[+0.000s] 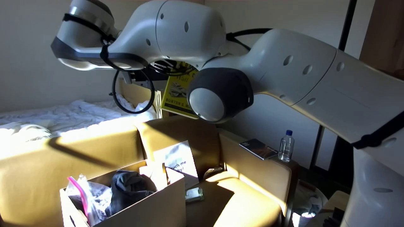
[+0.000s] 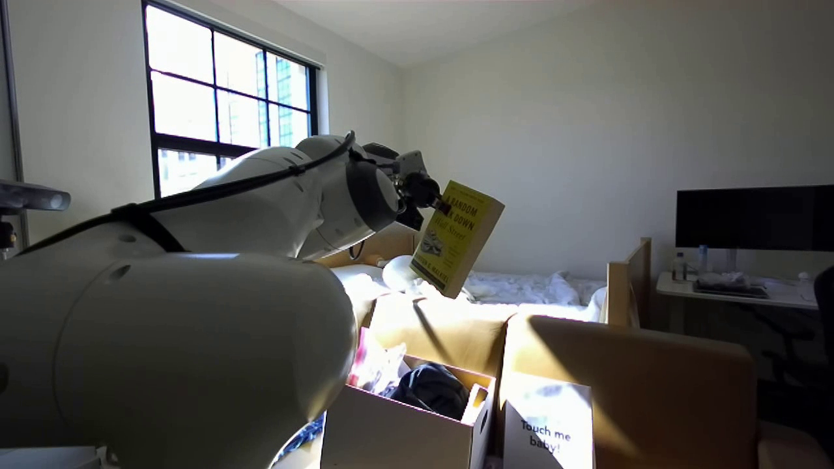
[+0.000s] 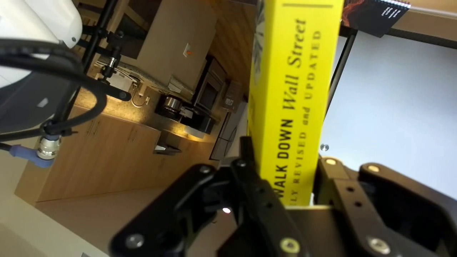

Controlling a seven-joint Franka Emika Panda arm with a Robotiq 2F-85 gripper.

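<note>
A thick yellow paperback book (image 2: 455, 241) hangs tilted in the air, with my gripper (image 2: 443, 204) shut on its upper edge. In the wrist view the book (image 3: 295, 98) fills the space between the two dark fingers, its printed spine and cover lettering showing. From the first exterior view, the book (image 1: 178, 92) is partly hidden behind the arm, and the gripper cannot be made out there. Below stands an open white box (image 1: 151, 206) holding dark cloth (image 1: 130, 189) and a plastic bag (image 1: 96, 200) with a pink seal.
A tan sofa (image 1: 91, 151) surrounds the box. A "Touch me baby!" card (image 1: 181, 162) leans beside it. On the sofa arm lie a dark notebook (image 1: 258, 148) and a clear bottle (image 1: 286, 147). Sunlit seat space (image 1: 246, 206) lies right of the box.
</note>
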